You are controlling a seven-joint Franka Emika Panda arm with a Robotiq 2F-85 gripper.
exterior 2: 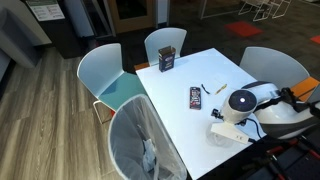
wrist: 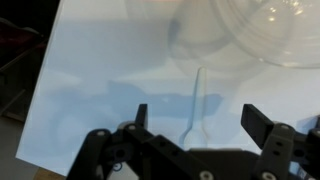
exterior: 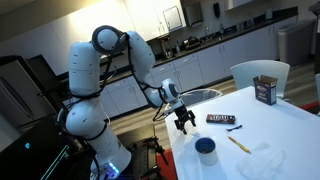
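My gripper stands open above the white tabletop, its two black fingers wide apart. A thin clear utensil [wrist: 195, 105], perhaps a plastic spoon, lies on the table in the gap seen between them, with nothing gripped. At the top right of the wrist view is the curved edge of a clear round container [wrist: 275, 25]. From the first exterior view, the gripper [exterior: 184, 124] hangs low over the near left part of the table; the clear utensil cannot be made out there.
A white cup, dark blue inside, stands right of the gripper. Beyond lie a black remote-like object [exterior: 220, 119], a dark utensil [exterior: 235, 128] and an orange pen [exterior: 240, 146]. Clear plastic [exterior: 264, 163] lies at the right. A dark box [exterior 2: 167, 58] stands at a table corner.
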